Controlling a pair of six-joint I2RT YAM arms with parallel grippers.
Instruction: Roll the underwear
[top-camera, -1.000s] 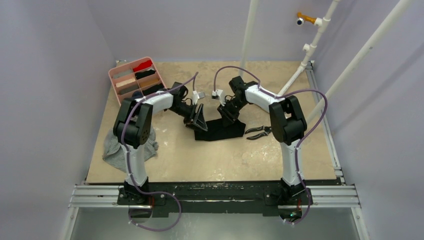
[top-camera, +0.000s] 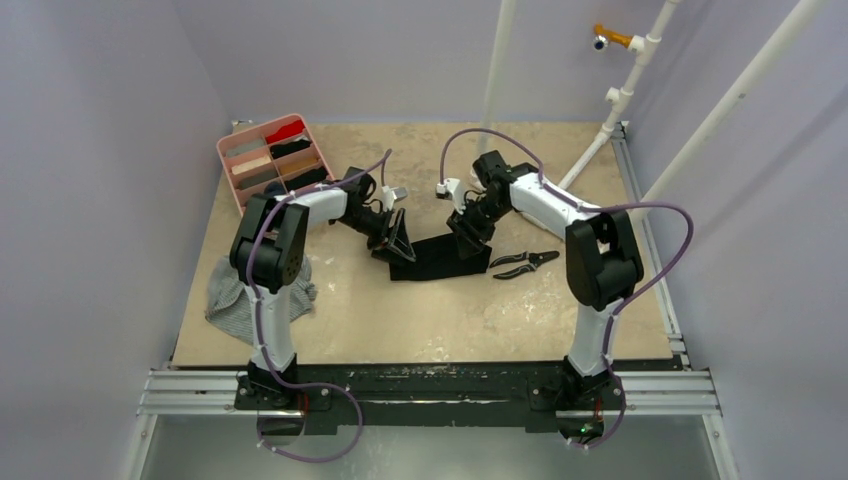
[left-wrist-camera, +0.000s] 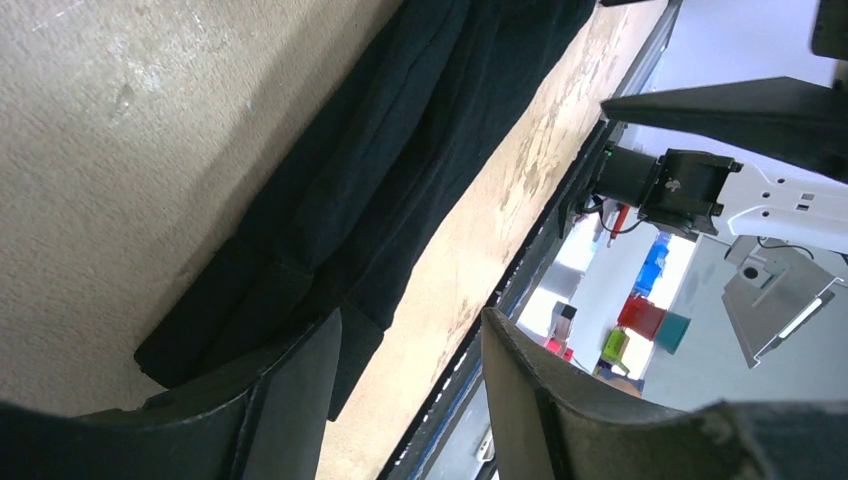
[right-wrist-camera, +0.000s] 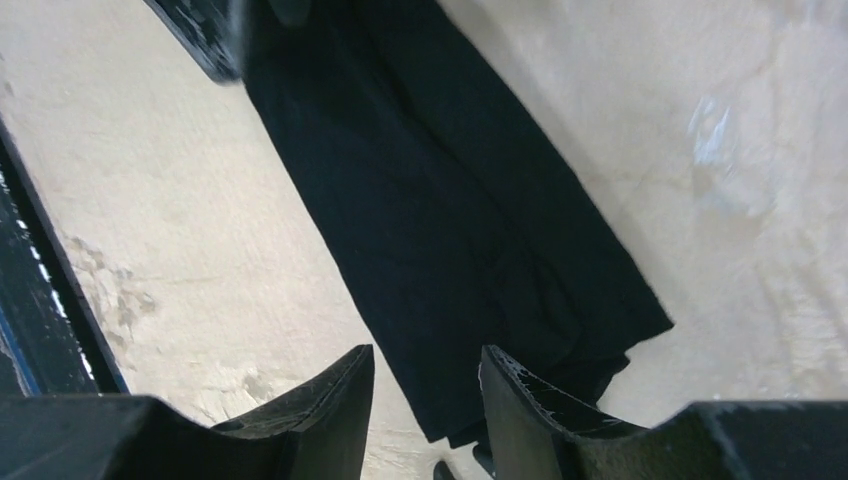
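Note:
The black underwear (top-camera: 440, 262) lies folded into a long strip across the middle of the table. In the left wrist view its near end (left-wrist-camera: 250, 300) shows layered folds under my left gripper, whose fingers are parted over it with nothing visibly held. My right gripper is above the strip's right part, fingers apart, the flat cloth (right-wrist-camera: 430, 220) stretching away beneath it. In the top view both grippers, left (top-camera: 398, 245) and right (top-camera: 470, 235), sit over the underwear.
A pink divided box (top-camera: 255, 140) of folded garments stands at back left. A striped grey cloth (top-camera: 235, 305) lies front left. Black plier-like tools (top-camera: 525, 265) lie right of the underwear. The front middle of the table is clear.
My right arm and gripper have shifted to the right along the underwear. The left gripper has moved very slightly.

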